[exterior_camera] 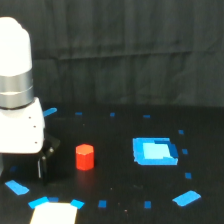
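Observation:
A red block (pixel 85 157) with a six-sided outline stands on the black table, left of the middle. My gripper (pixel 47 163) hangs at the left below the white arm, its dark fingers low over the table. A gap of bare table separates the fingers from the red block on their right. Against the dark background I cannot make out how far apart the fingers are, or whether anything is between them. Toward the right lies a white square (pixel 157 151) inside a blue border (pixel 137 145).
Small blue marks dot the black table, with longer blue strips (pixel 186 198) at the right front and left. A white piece (pixel 53 214) edged in blue lies at the front left. Open table lies between the red block and the blue-bordered square.

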